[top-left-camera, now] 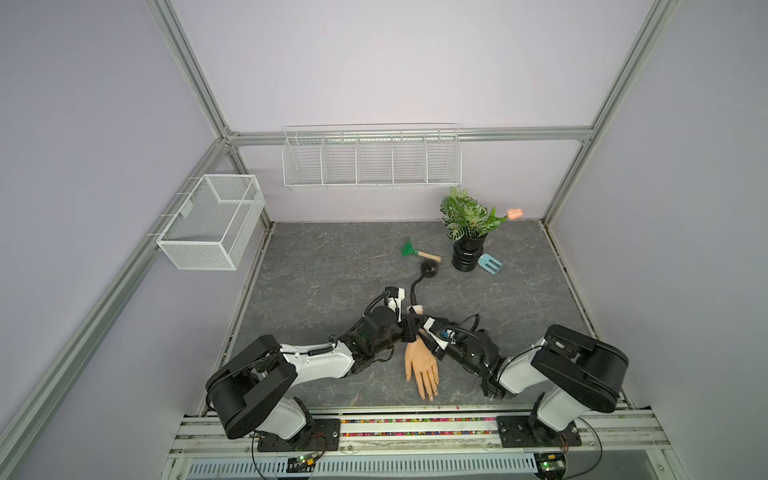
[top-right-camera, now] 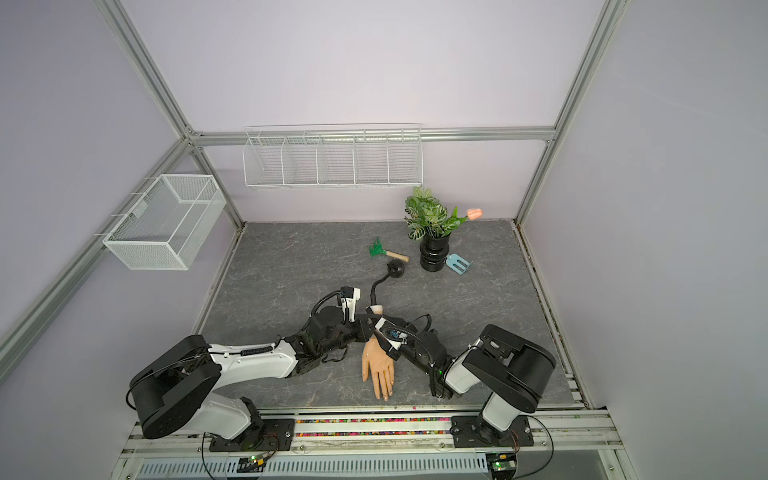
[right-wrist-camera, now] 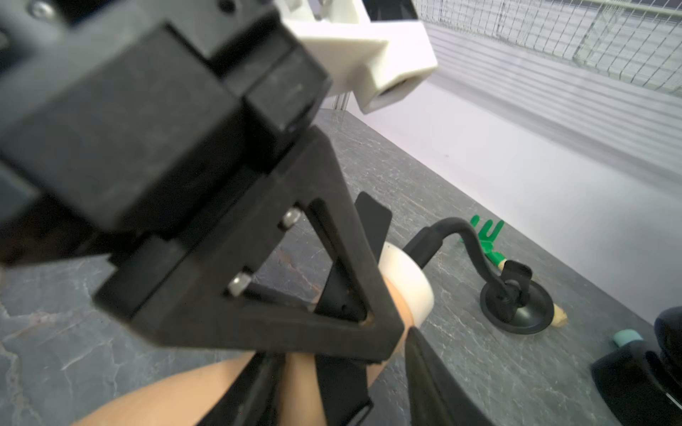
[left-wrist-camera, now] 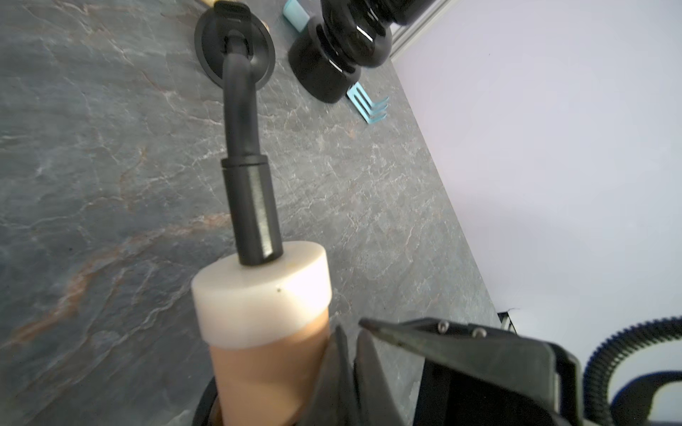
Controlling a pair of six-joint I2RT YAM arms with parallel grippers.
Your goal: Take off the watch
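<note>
The model hand [top-left-camera: 421, 368] lies with its fingers toward the front edge, its wrist fixed to a bent black stand [left-wrist-camera: 239, 106]. Around the wrist is the watch's black band [right-wrist-camera: 344, 387], with a strap end [right-wrist-camera: 374, 218] sticking up behind the left gripper's finger. My left gripper is shut at the wrist with that strap between its fingers, as far as the right wrist view shows. My right gripper is part open, its fingers [right-wrist-camera: 444, 387] on either side of the band. The watch face is hidden.
Behind the stand's suction base [top-left-camera: 429, 269] lies a green tool [top-left-camera: 424, 253]. A black vase [top-left-camera: 466, 254] with plants and a blue fork [top-left-camera: 490, 264] stand back right. Both grippers crowd the wrist; the left side of the table is clear.
</note>
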